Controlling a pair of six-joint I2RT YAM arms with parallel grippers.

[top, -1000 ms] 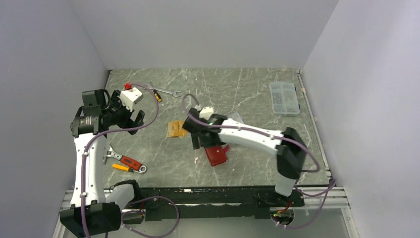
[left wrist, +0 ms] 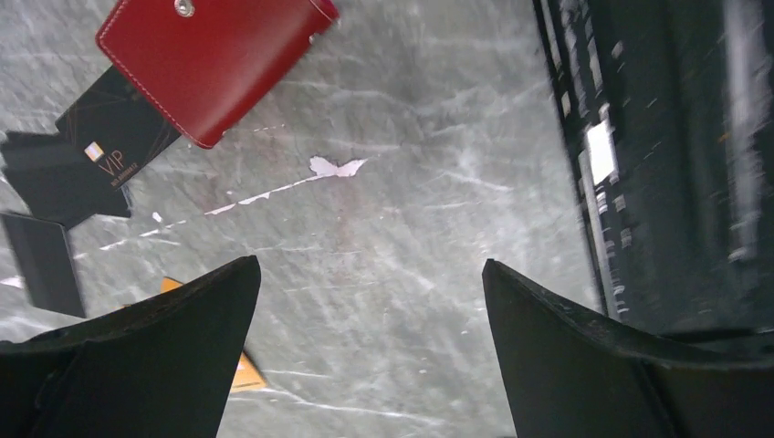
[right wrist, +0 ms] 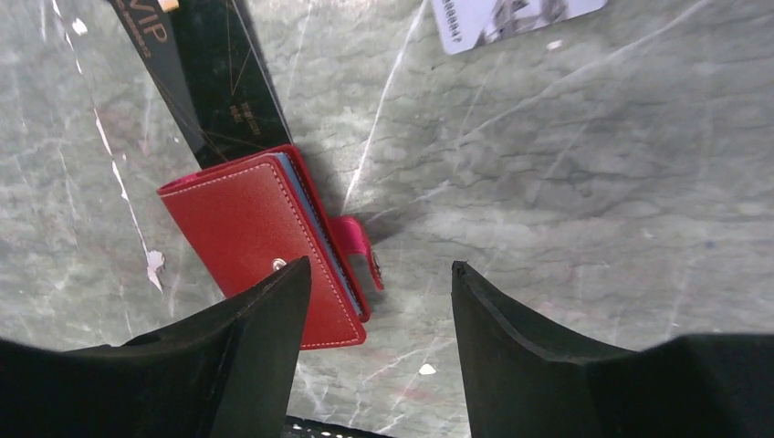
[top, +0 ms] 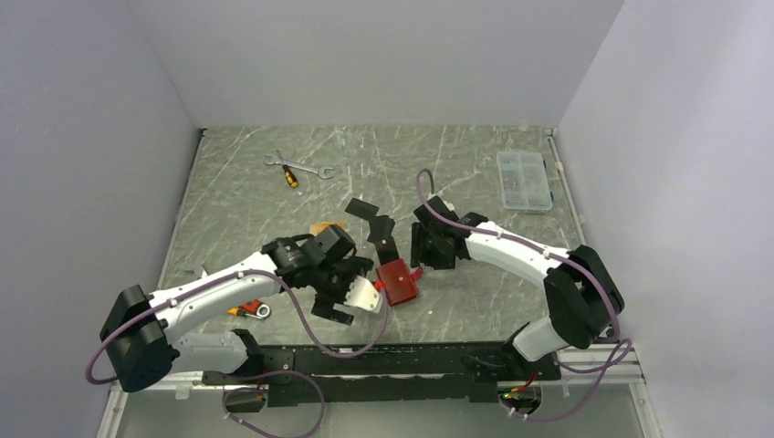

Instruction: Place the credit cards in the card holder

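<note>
The red card holder point(top: 397, 282) lies on the grey table, its pink strap point(right wrist: 354, 239) sticking out on the right. A black VIP card point(right wrist: 205, 68) meets the holder's far edge; whether it is tucked in or lies against it I cannot tell. Further black cards point(left wrist: 55, 178) overlap beyond it. A silver-grey card point(right wrist: 516, 18) shows at the right wrist view's top edge. My left gripper stands open to the holder's left, empty. On the holder's other side my right gripper is also open, the holder's edge and pink strap showing between its fingers.
Orange-brown cards point(top: 324, 226) are partly covered by the left arm. A wrench point(top: 310, 168) and a screwdriver point(top: 289, 177) lie at the back left, an orange-handled tool point(top: 246, 311) at the front left. A clear box point(top: 525, 181) stands at the back right.
The left arm has swung from the far left to beside the holder. My right gripper has moved right, off the holder and black cards. The holder has stayed put.
</note>
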